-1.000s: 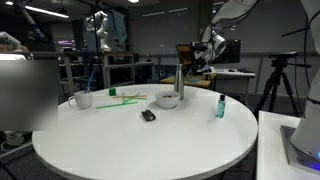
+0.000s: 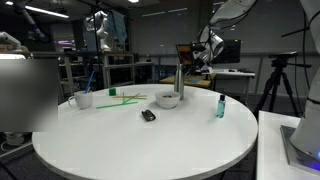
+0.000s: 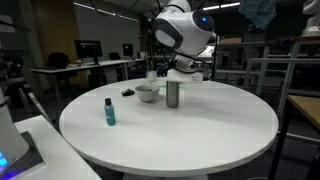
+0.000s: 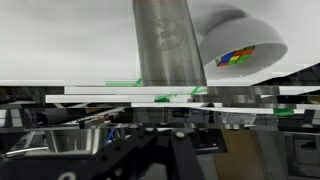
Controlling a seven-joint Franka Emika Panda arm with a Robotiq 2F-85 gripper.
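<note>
A silver metal cylinder [image 2: 179,79] stands upright on the round white table, just beyond the white bowl [image 2: 168,99]. In the wrist view the silver cylinder [image 4: 168,42] rises close in front of my gripper, whose dark fingers stand open with nothing between them. A colourful puzzle cube [image 4: 236,56] lies inside the bowl [image 4: 268,42]. From the other side, my white arm [image 3: 182,38] reaches over the table, its end just behind and above the cylinder [image 3: 173,95]. The fingertips are hard to make out in both exterior views.
A small teal bottle [image 2: 221,105] stands near the table's right side. Also on the table are a black object [image 2: 148,115], a white mug [image 2: 81,100], a green block [image 2: 113,92] and thin coloured sticks [image 2: 128,99]. The table's near part is clear.
</note>
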